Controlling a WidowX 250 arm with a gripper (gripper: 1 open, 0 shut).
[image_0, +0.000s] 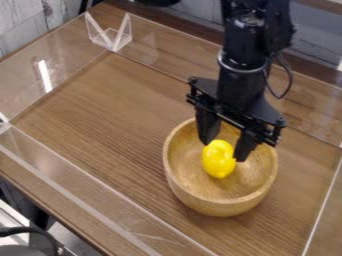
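Note:
The black gripper (221, 125) hangs over a round wooden bowl (221, 203), its fingers spread apart on either side, the right one reaching down to the bowl's rim area. A yellow egg-shaped object (219, 161) lies inside the bowl, just below the gripper, its top close to the gripper's underside. Nothing shows held between the fingers; the gripper appears open.
The wooden tabletop (94, 130) is mostly clear, especially on the left. A clear wireframe-like container (107, 30) sits at the back left. A raised edge runs along the back right and along the left.

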